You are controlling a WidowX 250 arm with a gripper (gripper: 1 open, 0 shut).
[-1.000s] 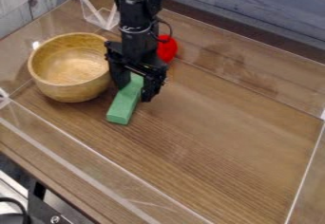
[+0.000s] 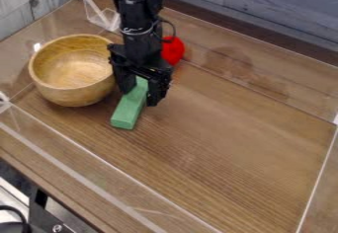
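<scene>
My black gripper [image 2: 140, 79] is low over a green oblong block [image 2: 126, 115], its fingers around or just above the block's far part, open. The block lies on the wooden table, and its upper part is partly hidden by the gripper. A tan bowl [image 2: 66, 69] stands to the left of the block.
A red round object [image 2: 173, 51] sits behind the gripper to the right. The wooden table [image 2: 238, 148] is clear on the right and front. Walls bound it at the back and left. A dark cable lies at the lower left corner.
The gripper has shifted very slightly, with its wrist turning a little. The block and bowl look unmoved.
</scene>
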